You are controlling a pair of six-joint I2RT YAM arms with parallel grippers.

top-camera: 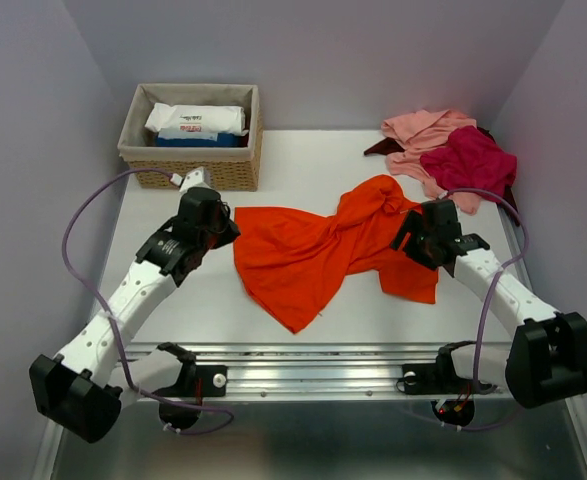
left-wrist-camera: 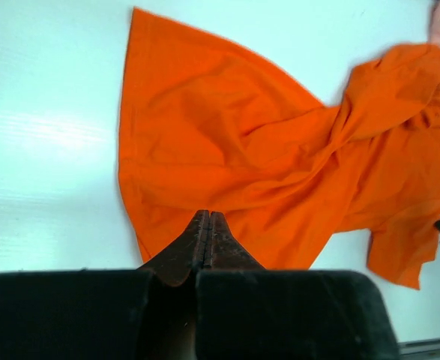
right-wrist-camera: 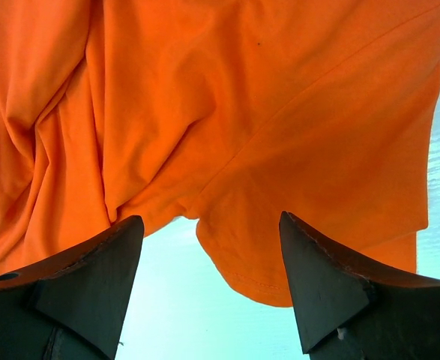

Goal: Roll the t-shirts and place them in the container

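An orange t-shirt (top-camera: 293, 260) lies spread and bunched across the middle of the table, its thicker folds toward the back right, seen also in the left wrist view (left-wrist-camera: 227, 150) and right wrist view (right-wrist-camera: 317, 150). My left gripper (top-camera: 231, 228) is above the cloth's left end, its fingertips (left-wrist-camera: 200, 229) closed together with nothing visible between them. My right gripper (top-camera: 408, 232) hangs over the right part of the t-shirt, its two fingers apart (right-wrist-camera: 211, 225) with no cloth held.
A wicker basket (top-camera: 133, 160) with white and blue packages stands at the back left. Pink (top-camera: 418, 130) and magenta (top-camera: 473, 165) garments lie piled at the back right. Bare table shows at the left and along the front.
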